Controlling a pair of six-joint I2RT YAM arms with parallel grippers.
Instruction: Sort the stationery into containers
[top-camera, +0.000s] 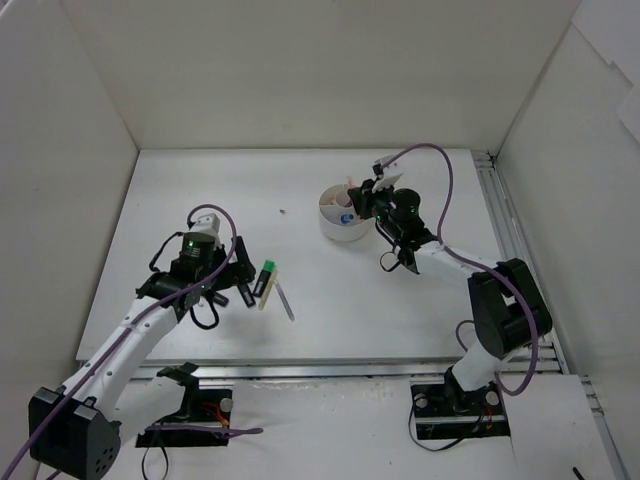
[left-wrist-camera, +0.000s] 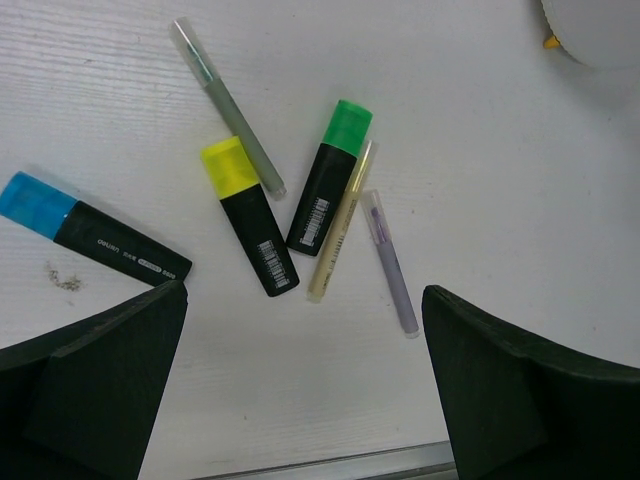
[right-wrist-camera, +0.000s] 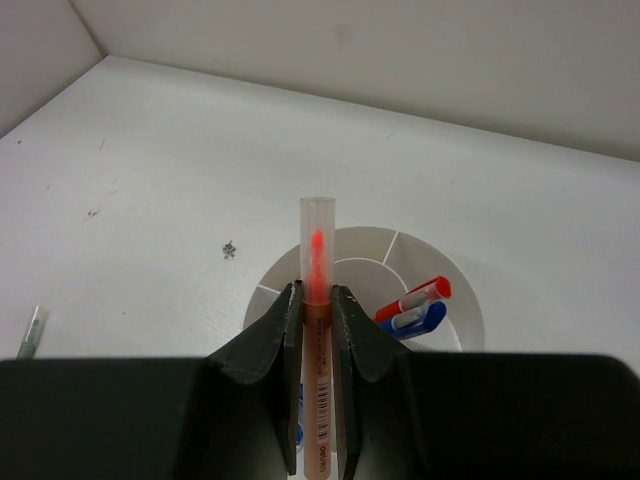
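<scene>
An orange-brown pen (right-wrist-camera: 317, 380) with a clear cap stands upright in my right gripper, which is shut on it. Pen and gripper are over the white divided round container (top-camera: 345, 230). Inside that container a red pen (right-wrist-camera: 425, 291) and a blue pen (right-wrist-camera: 420, 320) lean side by side. My left gripper is open and empty above the loose stationery. Below it lie a blue-capped highlighter (left-wrist-camera: 100, 230), a yellow-capped one (left-wrist-camera: 250, 215), a green-capped one (left-wrist-camera: 330, 175), a grey-green pen (left-wrist-camera: 230, 110), a yellowish pen (left-wrist-camera: 342, 220) and a purple pen (left-wrist-camera: 390, 262).
A metal rail (top-camera: 300, 369) runs along the table's front edge, and another (top-camera: 515, 235) along its right side. Bare tabletop (top-camera: 220, 175) spreads at the back left. Walls enclose the back and sides.
</scene>
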